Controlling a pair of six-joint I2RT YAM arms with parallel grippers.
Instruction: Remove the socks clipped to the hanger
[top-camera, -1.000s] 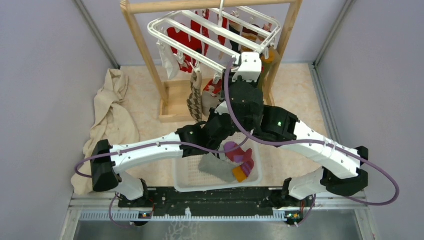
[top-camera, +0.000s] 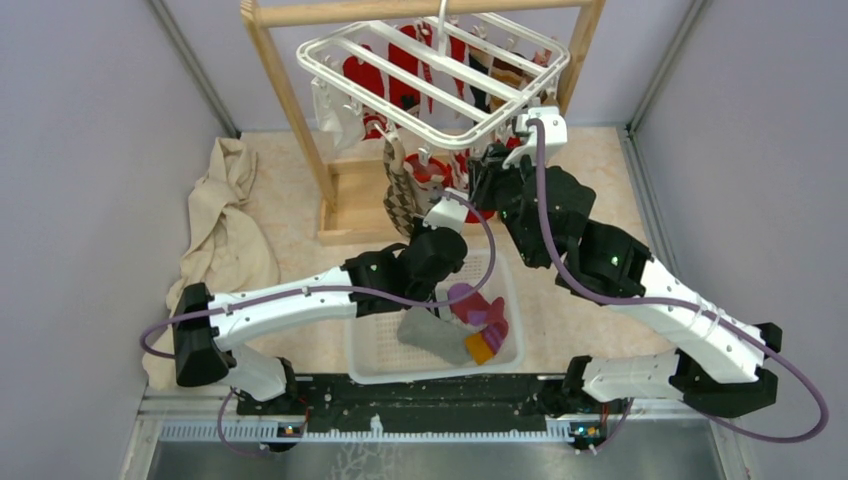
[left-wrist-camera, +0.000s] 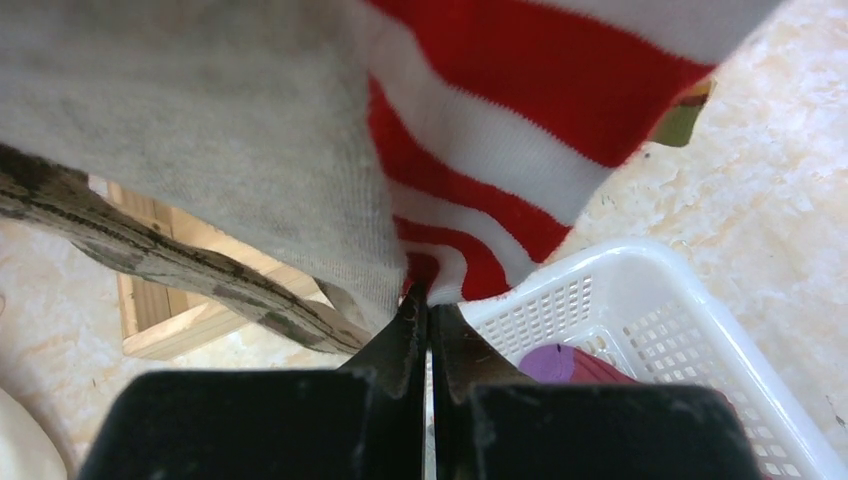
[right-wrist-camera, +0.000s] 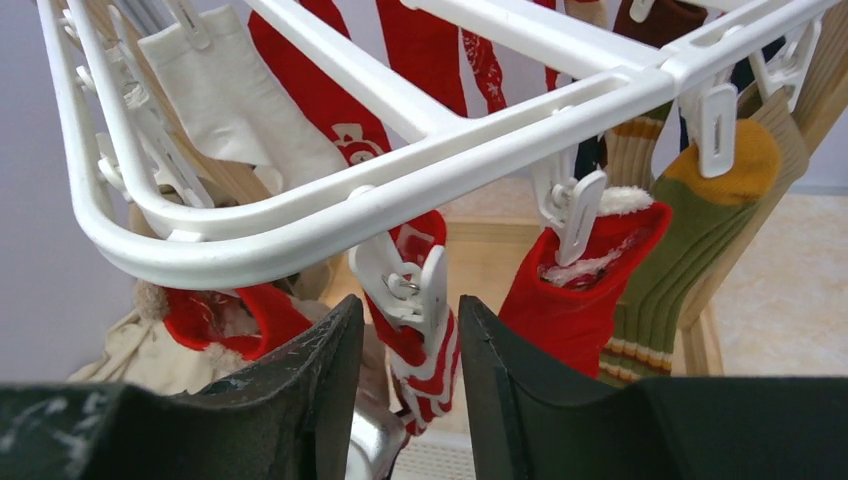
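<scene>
The white hanger holds clipped socks inside the wooden frame. In the left wrist view my left gripper is shut on the tip of a red-white striped sock, which stretches upward beside grey fabric. My right gripper is part open, fingers either side of and below a white clip with that striped sock hanging behind it. A red fur-topped sock and an olive-mustard sock hang to the right in the right wrist view.
A white basket below holds pink, purple, orange and grey socks. A beige cloth lies at the left. The wooden frame stands around the hanging socks. The floor at the right is clear.
My right arm has moved rightward in the top view. My left arm has shifted slightly, and the hanging socks have swung a little.
</scene>
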